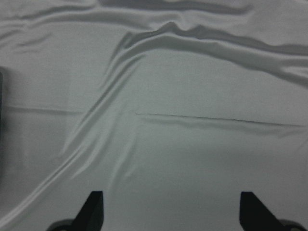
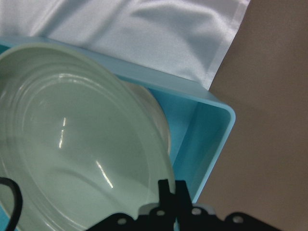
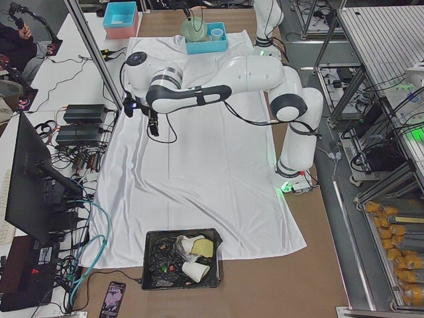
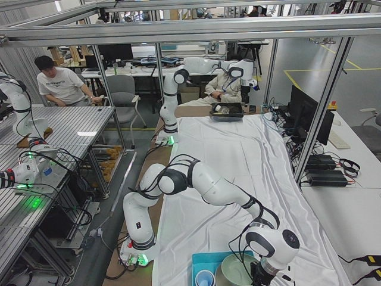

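My right gripper is shut on the rim of a large pale green bowl point(image 2: 77, 144), which is tilted over a light blue bin point(image 2: 211, 120). A paler round item point(image 2: 156, 108) shows partly under the bowl, and a small blue cup point(image 4: 204, 278) is in the bin. My left gripper hangs open over the white cloth point(image 1: 192, 159) with nothing between its fingers.
A black tray point(image 3: 159, 271) holding a white cup, a yellow item and plastic sits at the cloth's other end, beside a phone point(image 3: 112, 298). Monitors and cables line one side. The cloth's middle is clear.
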